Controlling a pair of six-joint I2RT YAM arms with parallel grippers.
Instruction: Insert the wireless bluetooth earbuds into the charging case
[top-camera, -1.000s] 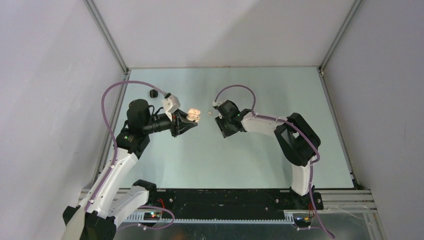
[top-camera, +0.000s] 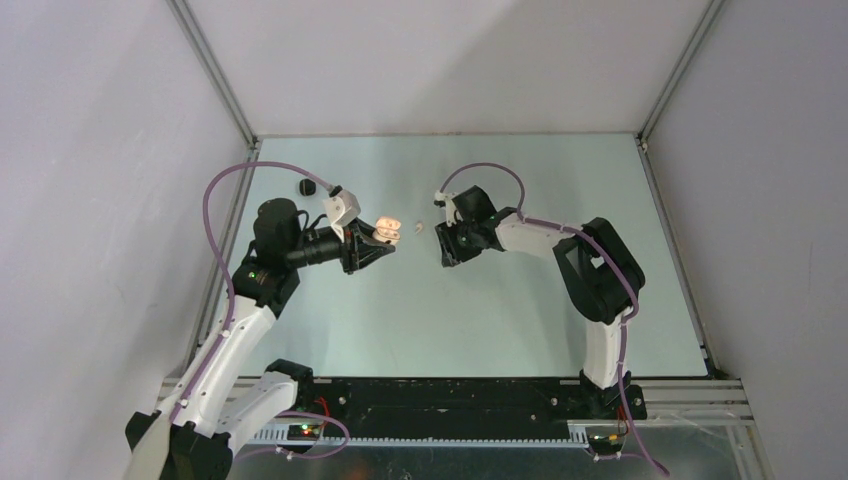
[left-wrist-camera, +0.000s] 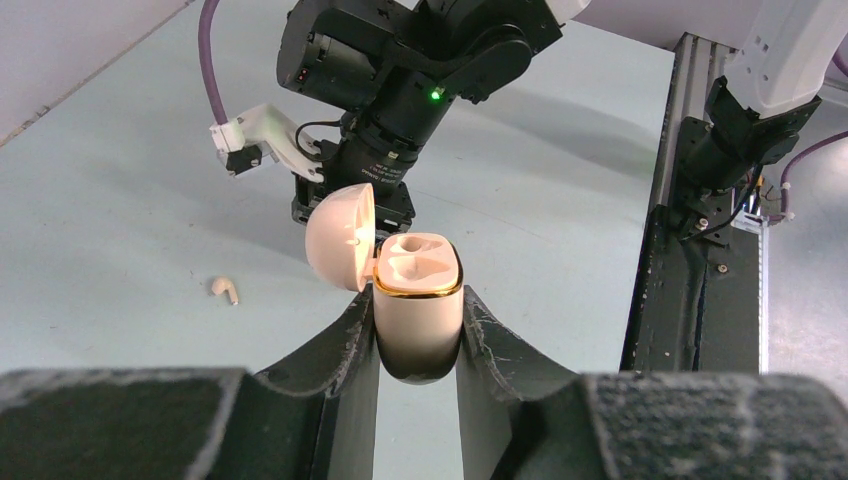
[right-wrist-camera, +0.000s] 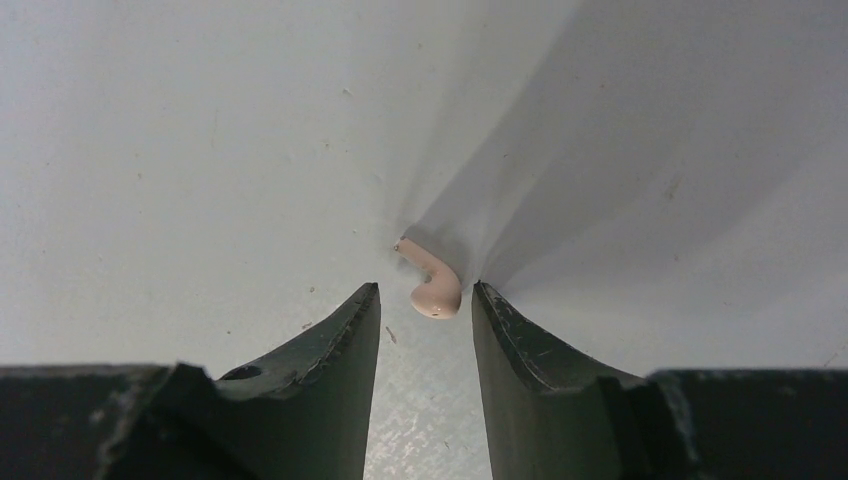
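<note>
A pale pink charging case (left-wrist-camera: 418, 320) with its lid (left-wrist-camera: 335, 235) standing open is held upright by my left gripper, shut on it; its top shows the recessed slots. One pink earbud (right-wrist-camera: 436, 292) lies on the table, stem pointing up-left in the right wrist view. My right gripper hangs just above it, open, a fingertip either side of the earbud's round head. From the top, the earbud (top-camera: 419, 227) sits between the case and the right gripper.
A small dark round object (top-camera: 307, 187) rests at the table's back left. The pale table (top-camera: 450, 320) is otherwise clear around both arms, with walls on three sides.
The right arm has swung slightly toward the back and turned, its gripper's head shifting up and right in the top view. The left arm and case look unchanged.
</note>
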